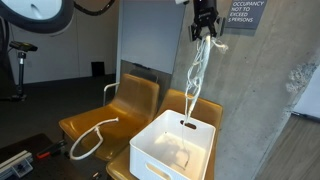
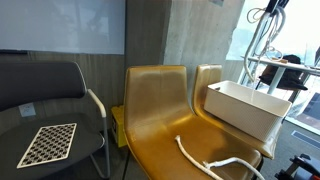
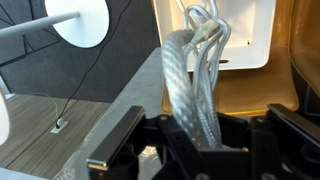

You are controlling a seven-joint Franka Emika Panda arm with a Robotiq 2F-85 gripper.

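Note:
A thick white rope [image 1: 198, 65] hangs in several strands from my gripper [image 1: 205, 35], high above a white box [image 1: 156, 160]. The rope's lower end reaches down into the box opening, with the inside floor below it. In the wrist view, the rope [image 3: 181, 75] rises between the dark fingers of my gripper, which is shut on it. Beyond it, the box [image 3: 255, 35] shows at the top. In the second exterior view, the rope [image 2: 272, 28] dangles at the upper right above the box [image 2: 240, 110].
The box rests on a brown chair [image 1: 205, 112]. Another brown chair [image 1: 135, 100] stands beside it, with a white curved strip [image 1: 96, 128] across its seat. A concrete wall [image 1: 255, 90] is close behind. A grey chair [image 2: 45, 95] stands at the left.

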